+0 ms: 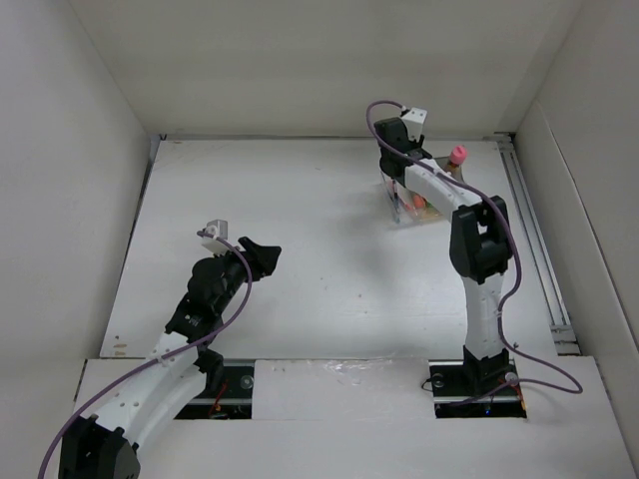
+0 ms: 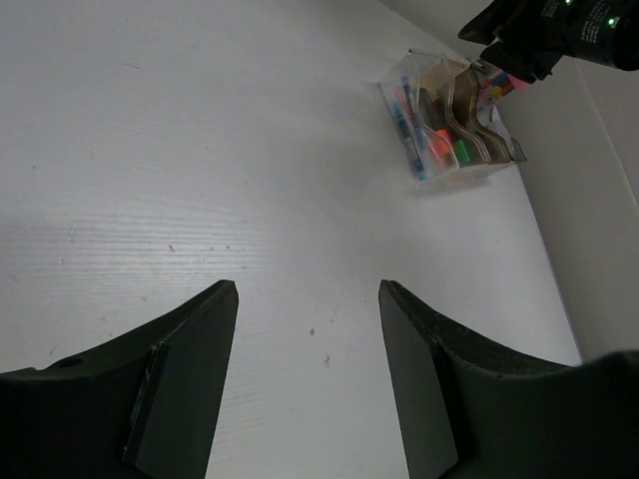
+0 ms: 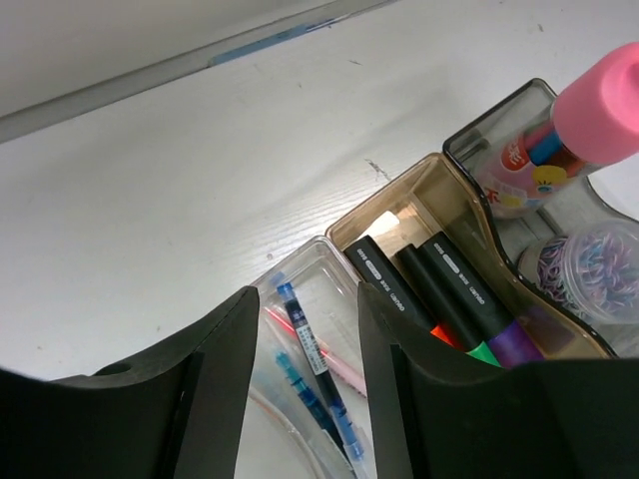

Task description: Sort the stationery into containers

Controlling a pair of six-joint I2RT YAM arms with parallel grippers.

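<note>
My right gripper is open above a clear divided organizer (image 2: 439,120) at the back right. In the right wrist view, its left compartment holds pens (image 3: 310,344) and its middle one holds black markers (image 3: 449,284) with red, green and purple ends. Another compartment holds a pink-capped bottle (image 3: 609,100) and a clear jar of paper clips (image 3: 599,269). My left gripper is open over bare table at the left, nothing between its fingers.
The middle and left of the white table (image 1: 329,249) are clear. Walls enclose it, with a metal rail (image 1: 531,239) along the right edge.
</note>
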